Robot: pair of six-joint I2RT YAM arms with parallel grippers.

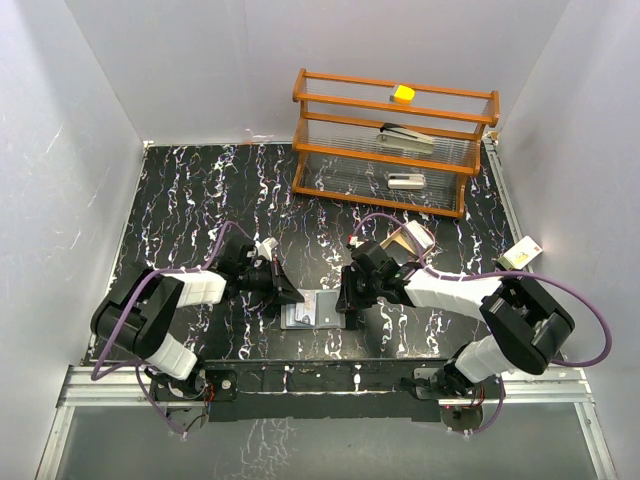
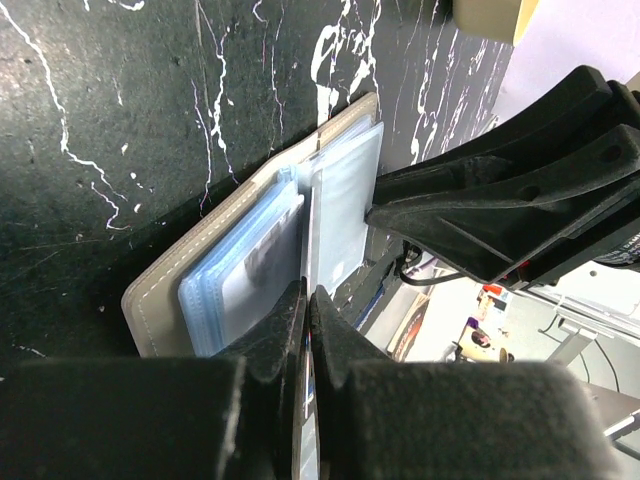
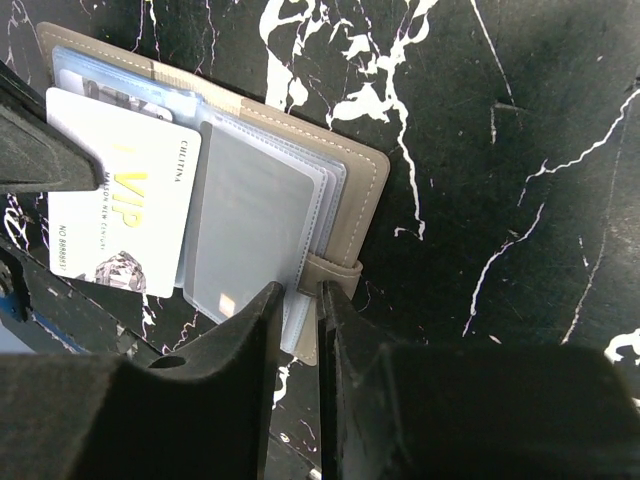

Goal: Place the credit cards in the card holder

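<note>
The open card holder lies at the table's front middle, clear sleeves facing up. A white VIP card is over its left part, held in my left gripper, which is shut, the card's edge between its tips in the left wrist view. My right gripper is at the holder's right end, fingertips on the sleeve edge by the strap; its fingers stand slightly apart, with nothing clearly between them.
A wooden rack with staplers and a yellow item fills the back right. A small box lies at the right edge. The back left table is clear.
</note>
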